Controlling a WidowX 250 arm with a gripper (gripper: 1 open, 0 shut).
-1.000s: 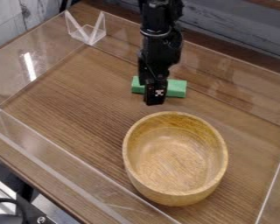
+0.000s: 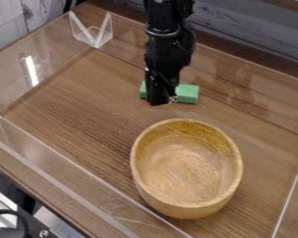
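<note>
The black gripper [image 2: 160, 93] hangs from the arm at the upper middle of the camera view, over a green block [image 2: 184, 94] on the wooden table. It is low at the block's left part and hides some of it. Whether anything is between the fingers is too small and dark to tell. A large round wooden bowl [image 2: 188, 191] sits in front of the gripper, toward the bottom right.
A clear plastic V-shaped piece [image 2: 92, 33] stands at the back left, and part of another clear plastic piece shows at the left edge. The table's left half [image 2: 64, 121] is mostly clear.
The gripper has shifted slightly to the left and is a little higher than a second ago. The green block looks to be in the same place.
</note>
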